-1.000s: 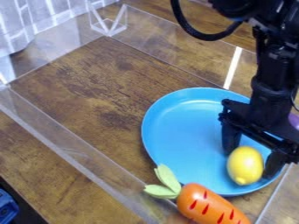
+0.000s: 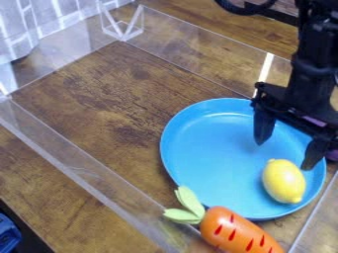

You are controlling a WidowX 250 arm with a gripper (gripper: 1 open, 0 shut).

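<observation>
A yellow lemon (image 2: 284, 181) lies on the right side of a blue plate (image 2: 208, 149). My black gripper (image 2: 288, 140) is open above the plate, behind and a little above the lemon, with nothing between its fingers.
An orange toy carrot (image 2: 235, 231) with green leaves lies in front of the plate. A purple object is partly hidden behind the gripper at the right. Clear plastic walls border the wooden surface (image 2: 93, 99), whose left part is bare.
My gripper has risen away from the lemon, which now shows fully uncovered on the plate. The plate and carrot have stayed in place.
</observation>
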